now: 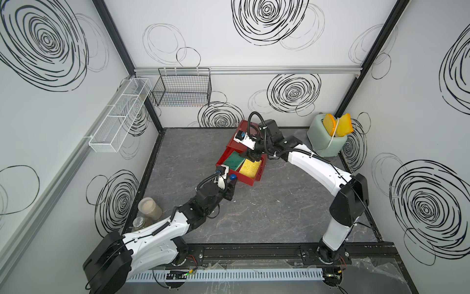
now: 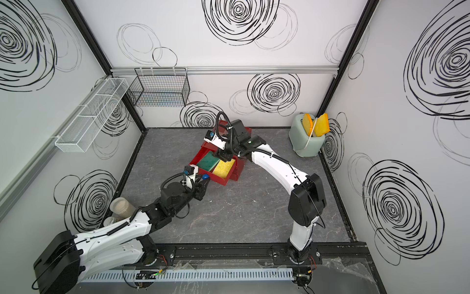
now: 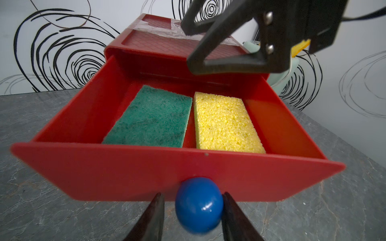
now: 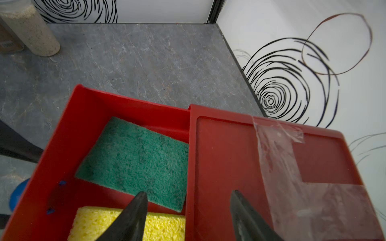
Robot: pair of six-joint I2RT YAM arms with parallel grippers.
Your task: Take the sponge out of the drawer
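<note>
The red drawer [image 3: 132, 172] stands pulled out of its red box [image 3: 172, 44]. Inside lie two sponges side by side: one with its green side [image 3: 152, 116] up, the other yellow [image 3: 227, 120]. A blue knob [image 3: 199, 204] sits on the drawer front. My left gripper is around that knob, partly open, with a gap showing between its left finger and the knob. Above the drawer, near the yellow sponge and the box's front edge, my right gripper is open and empty. It partly covers the yellow sponge in the right wrist view.
A pale green bin [image 1: 323, 139] with yellow-orange items stands at the back right. Jars [image 1: 149, 208] are at the left edge. Wire baskets [image 1: 183, 90] hang on the walls. Grey table is clear in front of the drawer.
</note>
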